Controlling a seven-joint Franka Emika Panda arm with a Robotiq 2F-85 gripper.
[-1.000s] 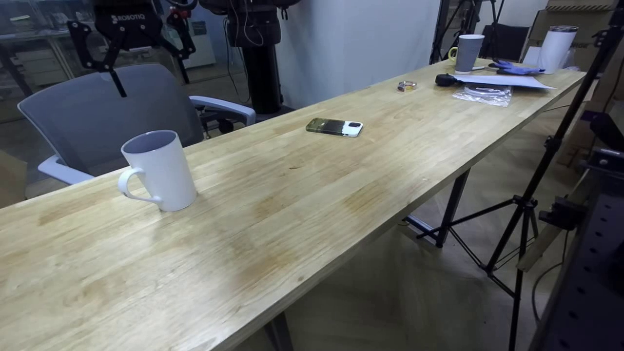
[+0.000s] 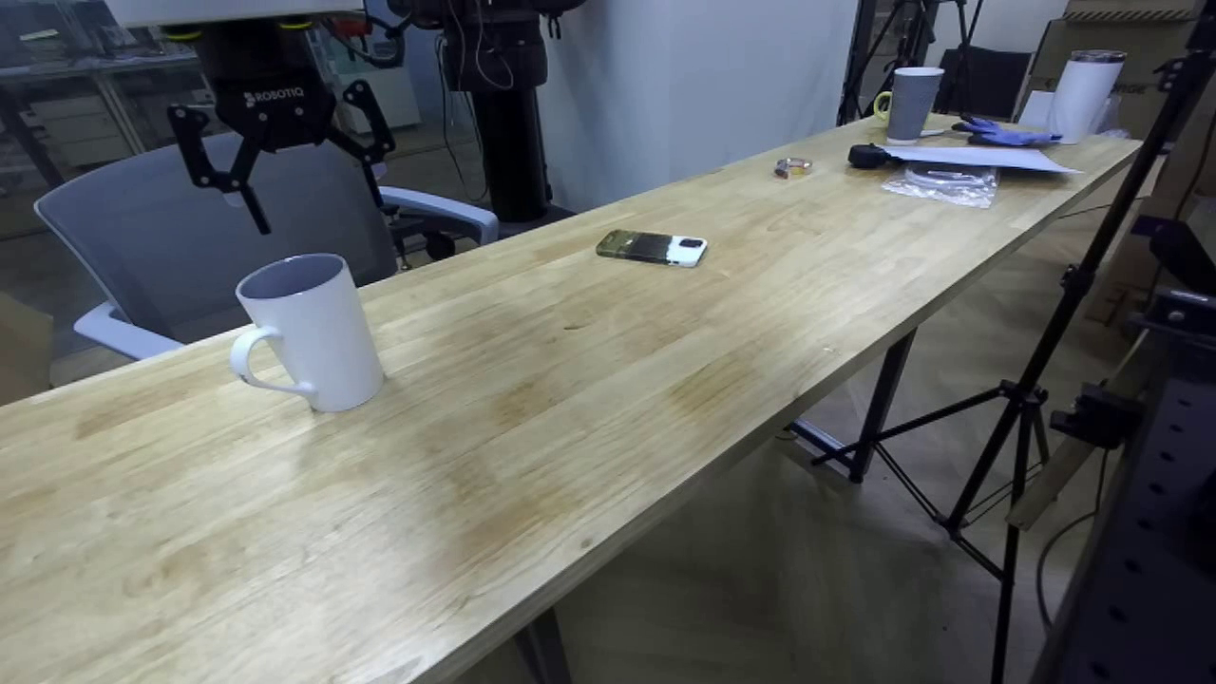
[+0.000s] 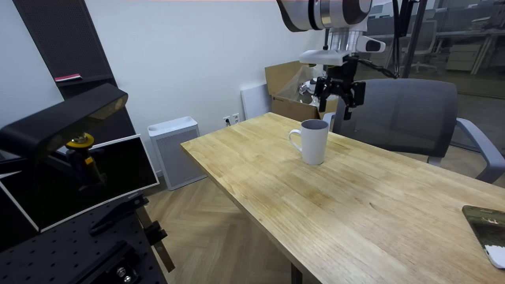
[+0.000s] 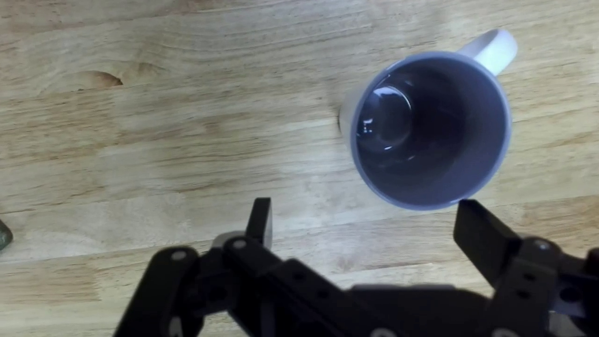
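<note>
A white mug (image 2: 322, 340) with a grey inside stands upright on the wooden table (image 2: 547, 376), close to its chair-side edge; exterior view 2 shows the same mug (image 3: 313, 143) with its handle to the left. Above and just behind it hangs my gripper (image 2: 325, 190), open and holding nothing. From the wrist, the mug (image 4: 346, 115) is empty and lies beyond the fingertips, right of centre, its handle pointing to the upper right. The right finger (image 4: 483, 238) overlaps the near rim in this view, while the left finger (image 4: 259, 222) has bare wood around it.
A phone (image 2: 652, 247) lies flat mid-table. Farther off are a small ring-shaped object (image 2: 793, 167), a grey cup (image 2: 913, 104), a white tumbler (image 2: 1084, 97) and blue gloves (image 2: 1003, 132). An office chair (image 3: 397, 118) stands against the table's side. Bare wood surrounds the mug.
My gripper has come down and shifted slightly to the right in exterior view 1, closer to the mug. It has stayed open. The mug and phone have not moved.
</note>
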